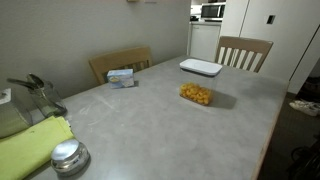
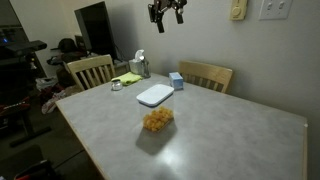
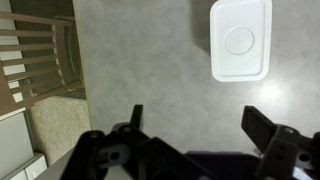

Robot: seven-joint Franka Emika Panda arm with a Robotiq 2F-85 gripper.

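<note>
High over the table in exterior view 2, my gripper (image 2: 167, 18) hangs with its fingers pointing down. It is open, and the gap between its spread fingertips is empty. Looking down in the wrist view, the gripper has a white rectangular lid or tray (image 3: 240, 55) lying flat ahead of it. That white piece (image 1: 201, 67) rests at the far end of the table in exterior view 1. A clear container of orange pieces (image 1: 196, 94) stands near it, also seen as the orange container (image 2: 158, 120) in exterior view 2.
A blue-and-white box (image 1: 121, 78) sits by the wall side. The near left corner holds a yellow-green cloth (image 1: 32, 148), a round metal item (image 1: 70, 157) and a glass with utensils (image 1: 47, 97). Chairs (image 1: 245, 53) stand around the table (image 1: 150, 130), whose middle is largely clear.
</note>
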